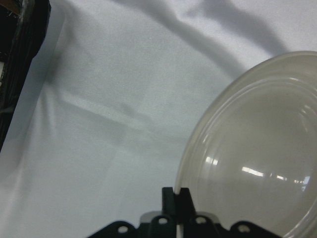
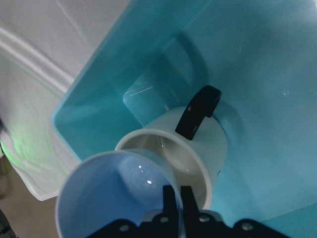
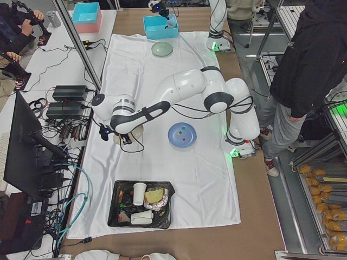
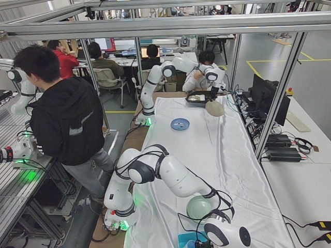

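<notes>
My left gripper is shut on the rim of a cream plate (image 1: 257, 148), held above the cloth near the black tray (image 1: 20, 59); in the camera left view the plate is partly hidden behind the gripper. My right gripper is shut on the rim of a blue cup (image 2: 104, 193), over a teal bin (image 2: 267, 99) beside a white mug (image 2: 208, 148) with a black handle that lies inside the bin.
A blue plate (image 3: 182, 135) sits mid-table, a green plate (image 3: 161, 49) near the bin. The tray (image 3: 116, 215) holds white cylinders and yellow food. Cloth between them is otherwise clear; monitor and cables line one side.
</notes>
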